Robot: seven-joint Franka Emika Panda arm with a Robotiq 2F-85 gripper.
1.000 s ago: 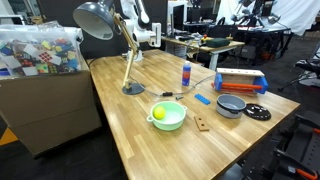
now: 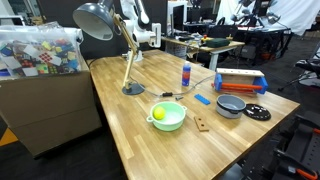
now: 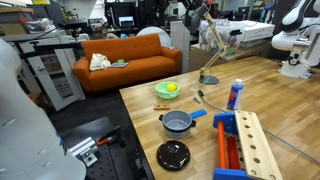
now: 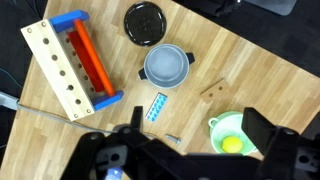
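Observation:
In the wrist view my gripper is open high above the table, its fingers wide apart with nothing between them. Below it lie a grey pot [image 4: 167,66] with two handles and a green bowl [image 4: 228,125] holding a yellow ball [image 4: 232,144]. A small wooden piece [image 4: 214,91] rests between pot and bowl. Beside the pot is a blue strip [image 4: 156,107], and a black round plate [image 4: 145,24] lies on its other side. The wooden rack [image 4: 58,70] with blue ends and a red-orange bar stands near the plate.
A blue bottle [image 2: 186,74] stands farther back on the table, and a desk lamp [image 2: 129,72] rises near the left edge. A thin cable [image 4: 54,118] runs over the tabletop. Bare wood [image 2: 152,142] is free in front of the bowl.

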